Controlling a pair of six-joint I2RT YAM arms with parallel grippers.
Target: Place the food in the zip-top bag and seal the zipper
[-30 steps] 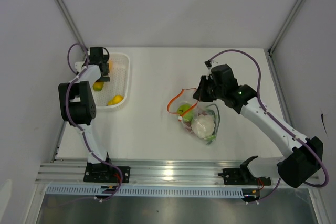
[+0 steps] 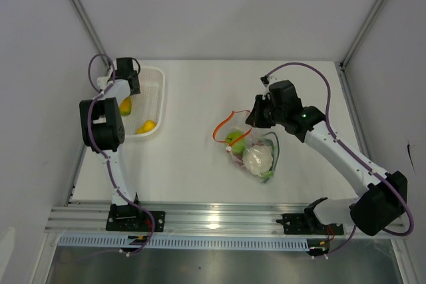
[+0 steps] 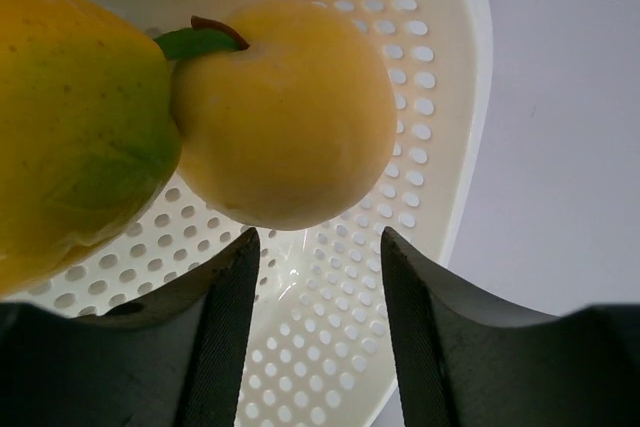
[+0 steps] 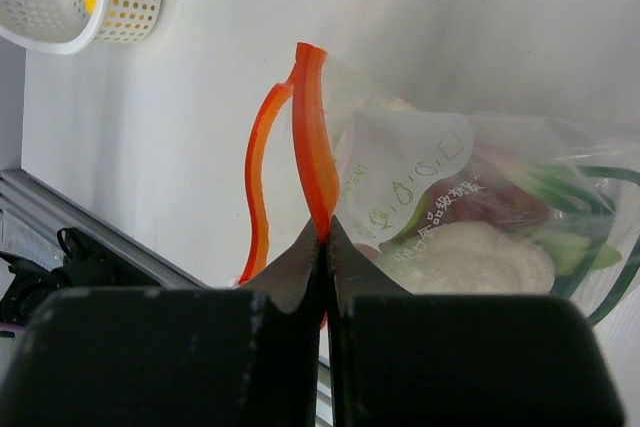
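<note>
In the left wrist view, a yellow fruit like a peach with a green leaf rests against the wall of the white basket. My left gripper is over the basket, its fingers part-way together with a gap and nothing between them; the peach lies just beyond the fingertips. A yellow-green mango is beside the peach, left of the fingers. My right gripper is shut on the orange zip edge of the clear bag. Through the bag show a green fruit and a white vegetable.
Yellow lemon-like fruit lies at the near end of the basket in the top view. Bare white table separates basket and bag. The side wall stands close by the left arm.
My left gripper has just closed short of the peach in the white basket and caught nothing. The right gripper stays at the bag's edge.
</note>
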